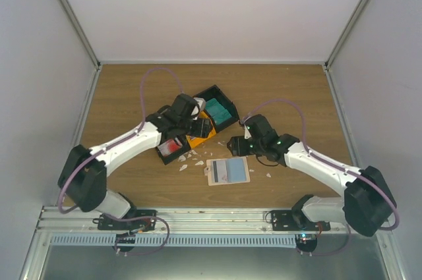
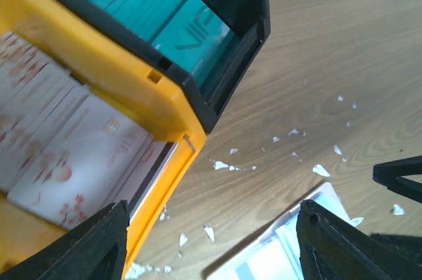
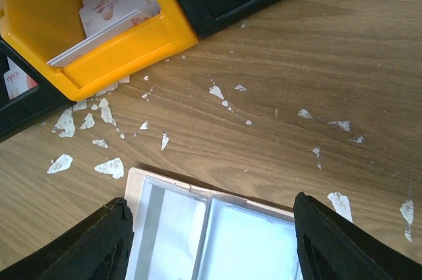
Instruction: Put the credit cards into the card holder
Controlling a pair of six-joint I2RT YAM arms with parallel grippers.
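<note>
The card holder (image 3: 170, 227) lies flat near the front centre, with a clear and a pale blue pocket. Three bins stand behind it: black with red-and-white cards, yellow (image 3: 151, 43) with white cards (image 2: 86, 161), black with teal cards (image 2: 191, 36). My left gripper hangs open over the yellow bin, above the white cards, nothing between its fingers. My right gripper is above the card holder, fingers apart and empty.
The wooden table (image 1: 290, 82) is clear at back and right. White flakes or worn patches dot the wood between bins and holder. Walls enclose the sides.
</note>
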